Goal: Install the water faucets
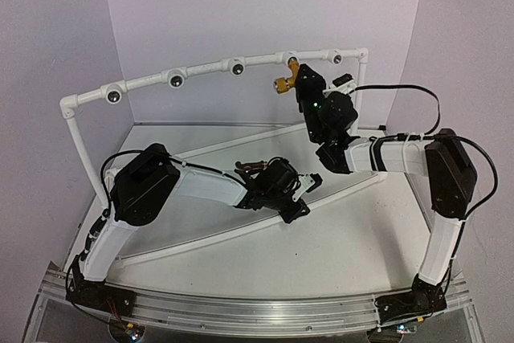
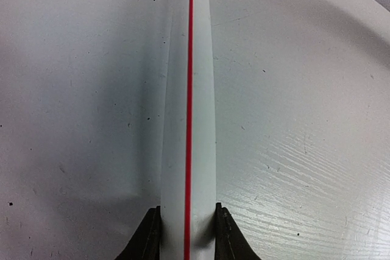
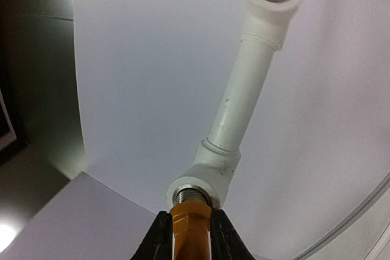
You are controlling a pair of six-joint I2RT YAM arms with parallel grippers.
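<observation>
A brass-coloured faucet [image 1: 285, 83] is at the fourth socket from the left on the white pipe rack [image 1: 147, 81]. My right gripper is shut on the faucet's orange body. Silver threads [image 3: 191, 195] show between that body and the socket [image 3: 210, 182]; how deep they sit cannot be told. Low at the frame's front, my left gripper is shut on the lower white pipe [image 2: 204, 120], which has a red stripe along it. Another faucet [image 1: 251, 165] lies on the board, partly behind the left arm.
Dark openings show in three sockets to the left, the nearest socket [image 1: 237, 67] among them, and in one socket [image 1: 336, 57] to the right. The left arm crosses the frame's interior. Free board [image 1: 321, 255] lies in front.
</observation>
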